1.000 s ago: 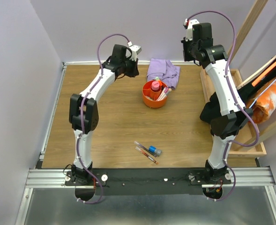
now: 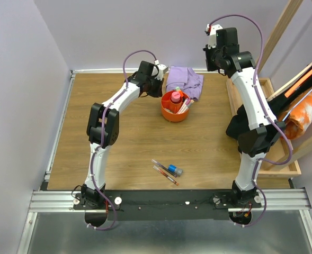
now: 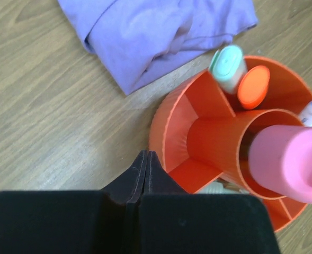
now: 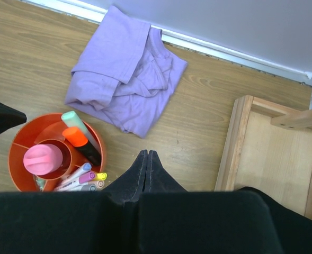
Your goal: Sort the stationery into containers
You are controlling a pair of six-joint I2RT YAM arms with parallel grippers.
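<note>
An orange round organizer [image 2: 172, 117] with compartments stands on the table right of my left gripper [image 2: 157, 95]. It holds a pink-capped item [image 4: 43, 159] in its middle cup, an orange-capped marker [image 4: 82, 144], a mint-capped one [image 4: 76, 121] and several slim pens [image 4: 82, 181]. In the left wrist view, my left gripper is shut with nothing between its fingers, its tips by the organizer's outer wall. My right gripper is also shut and empty, above the table right of the organizer. Two slim pens [image 2: 166, 175] and a blue-banded small bottle [image 2: 175, 170] lie near the front edge.
A folded purple cloth [image 2: 185, 80] lies behind the organizer by the back wall. A wooden crate [image 4: 233, 144] stands on the right, with black and orange bags [image 2: 307, 110] there. The table's left half is mostly clear.
My left arm has moved to the right and forward in the view, bringing its gripper closer to the organizer. The right arm has barely shifted; the objects stay put.
</note>
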